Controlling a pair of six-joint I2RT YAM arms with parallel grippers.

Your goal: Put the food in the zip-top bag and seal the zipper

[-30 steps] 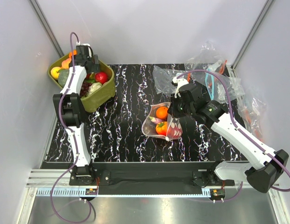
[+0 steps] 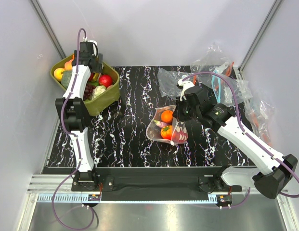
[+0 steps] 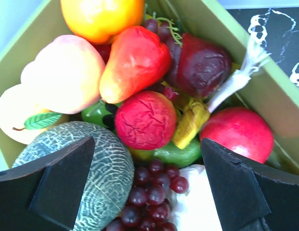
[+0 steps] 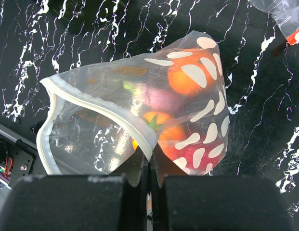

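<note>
The clear zip top bag [image 4: 91,101] lies on the table with its mouth spread wide. Inside it are an orange [image 2: 167,116], a pinkish-purple food [image 4: 156,98] and an orange tomato-like food [image 2: 167,132]. My right gripper is shut on the bag's rim, which runs in between its fingertips. Over the green bin [image 2: 102,102] my left gripper hangs open, nothing between its fingers. Below it in the left wrist view are a dark red round fruit [image 3: 145,120], a red pear-shaped food [image 3: 135,65], grapes [image 3: 151,195] and a striped green melon [image 3: 98,168].
Several clear bags [image 2: 214,72] lie at the back right, behind and beside the right arm. The bin's wall [image 3: 284,91] rises close to the left gripper. Bare marbled table [image 2: 125,130] stretches between bin and bag.
My left gripper has shifted slightly to the right over the bin. The right arm and the bag look unmoved.
</note>
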